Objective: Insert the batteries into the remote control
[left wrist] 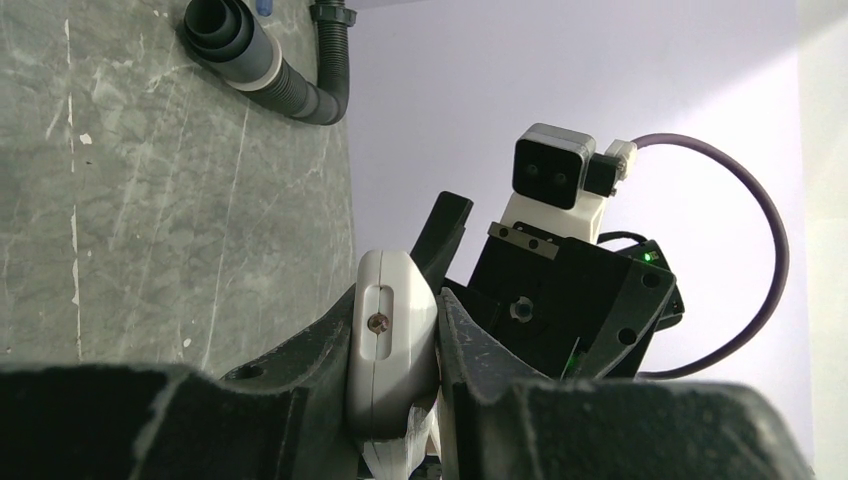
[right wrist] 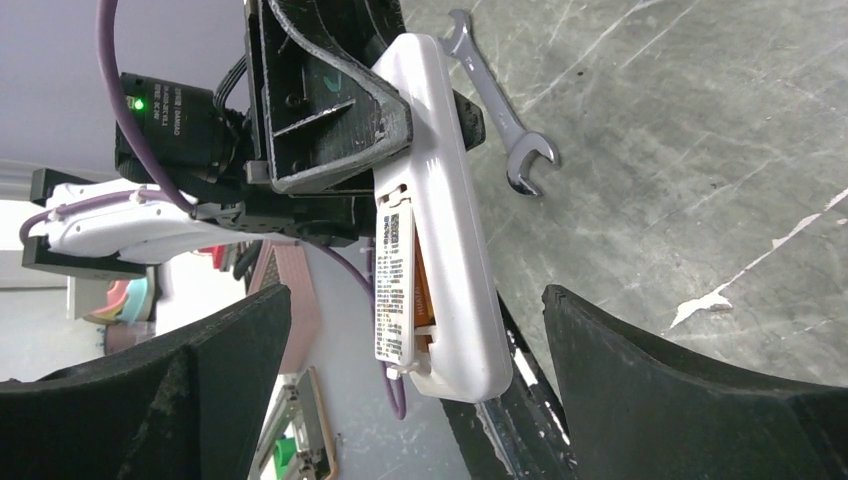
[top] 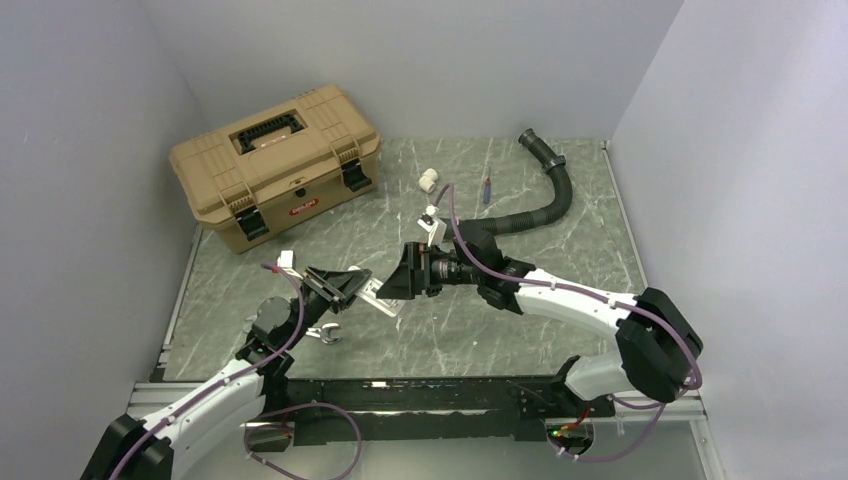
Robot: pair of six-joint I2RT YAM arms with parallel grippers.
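My left gripper point(top: 356, 282) is shut on the white remote control point(right wrist: 455, 280), holding it raised and tilted in mid-air. The right wrist view shows the remote's back, with an orange-brown battery point(right wrist: 421, 290) in its compartment beside a labelled white strip point(right wrist: 395, 280). My right gripper is open, its two fingers on either side of the remote's lower end with space between them and it. In the left wrist view the remote point(left wrist: 390, 350) sits between the left fingers, with the right gripper's body behind it.
A wrench point(right wrist: 500, 110) lies on the grey table below the remote. A tan toolbox point(top: 280, 160) stands back left. A black hose point(top: 540, 215), small white fittings point(top: 428, 180) and a small blue item point(top: 487, 190) lie at the back. The right side of the table is fairly clear.
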